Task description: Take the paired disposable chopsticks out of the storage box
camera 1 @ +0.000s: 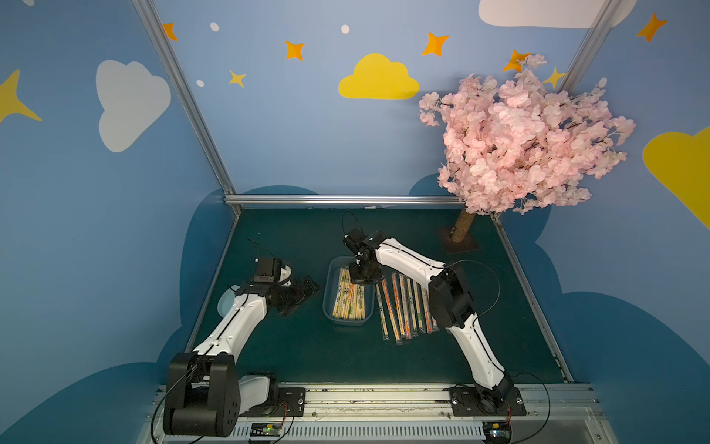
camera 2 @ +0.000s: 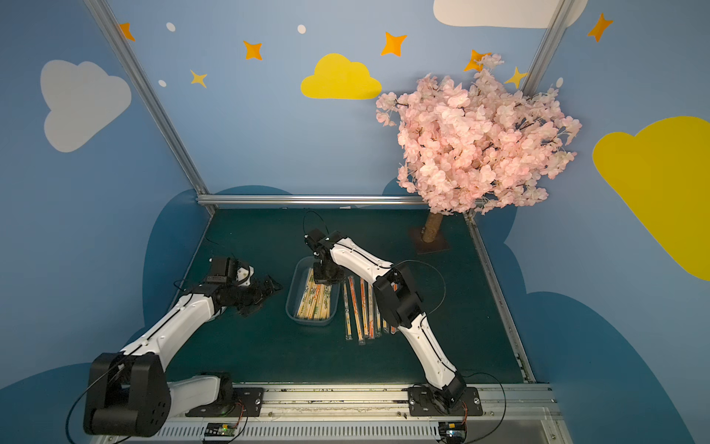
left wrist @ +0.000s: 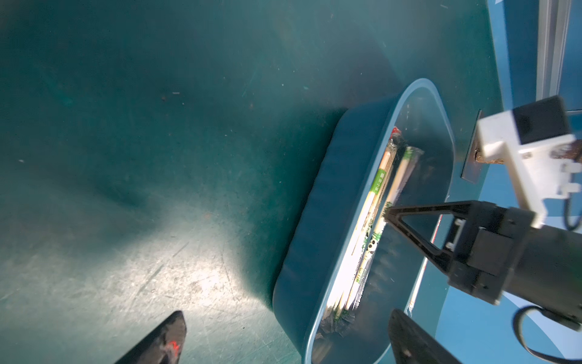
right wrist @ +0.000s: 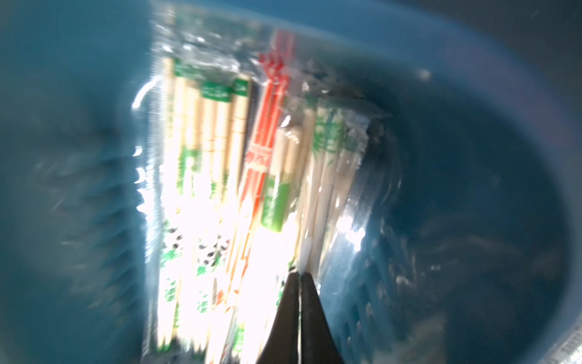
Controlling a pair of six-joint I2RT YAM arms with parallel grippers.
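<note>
A blue plastic storage box (left wrist: 324, 206) holds several wrapped chopstick pairs (right wrist: 206, 145), some with green or red print. My right gripper is down inside the box, shut at the chopsticks' right-hand group in its wrist view; nothing clearly shows between its fingertips. The left wrist view shows it from the side, reaching over the box wall. My left gripper stands open to the left of the box, with nothing between its fingers.
Several wrapped chopstick pairs (camera 1: 401, 310) lie in a row right of the box. A blossom tree (camera 1: 462, 225) stands at the back right. The table (camera 1: 281, 347) is clear in front and behind the box.
</note>
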